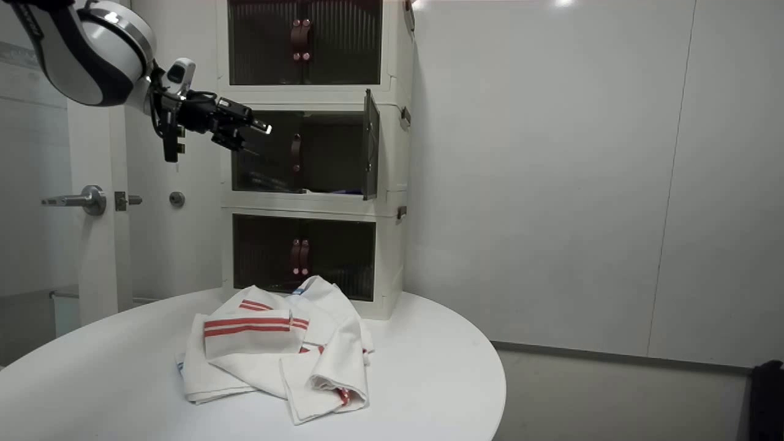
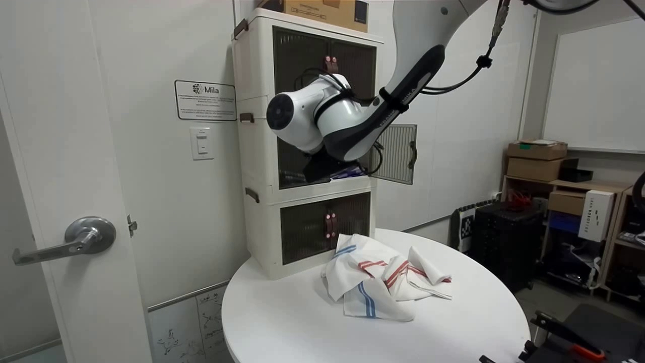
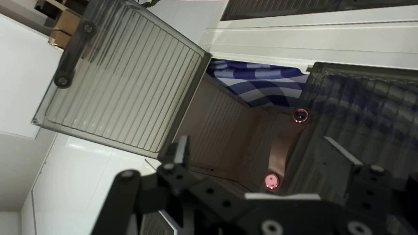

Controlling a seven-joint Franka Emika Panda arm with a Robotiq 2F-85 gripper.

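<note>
My gripper (image 1: 251, 133) is open in front of the left part of the middle cabinet compartment, its fingers spread wide in the wrist view. The compartment's right door (image 1: 371, 144) stands swung outward; its left door (image 3: 364, 129) is shut. A brown strap handle (image 3: 280, 154) on that left door appears between my fingers in the wrist view, and nothing is gripped. Inside the compartment, a blue-and-white checked cloth (image 3: 266, 82) shows through the opening. White towels with red and blue stripes (image 1: 250, 345) lie crumpled on the round table (image 1: 441, 367). The arm hides my fingers in exterior view 2.
The top compartment (image 1: 305, 40) and bottom compartment (image 1: 264, 253) have their doors shut. Jutting out, the open door (image 2: 396, 154) is an obstacle on the right side. A cardboard box (image 2: 326, 13) sits atop the cabinet. The table is bare around the towels.
</note>
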